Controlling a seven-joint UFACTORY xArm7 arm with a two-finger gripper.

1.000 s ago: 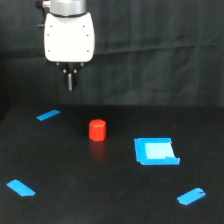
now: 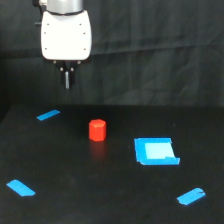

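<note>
A small red object [image 2: 97,130], round or many-sided, rests on the dark table left of centre. Right of it is a blue square with a white middle [image 2: 156,151], either a flat patch or a shallow tray. My gripper [image 2: 67,82] hangs pointing down at the upper left, apart from the red object and higher up in the view. Its fingers look like one narrow dark shape against the black backdrop, so how they stand is unclear. No object shows at their tips.
Blue strips lie flat on the table: one at the back left [image 2: 48,115], one at the front left [image 2: 20,188] and one at the front right [image 2: 191,196]. The table's front middle is bare. A dark curtain [image 2: 150,60] hangs behind.
My gripper has shifted slightly to the left. The red object, the blue square and the strips are where they were.
</note>
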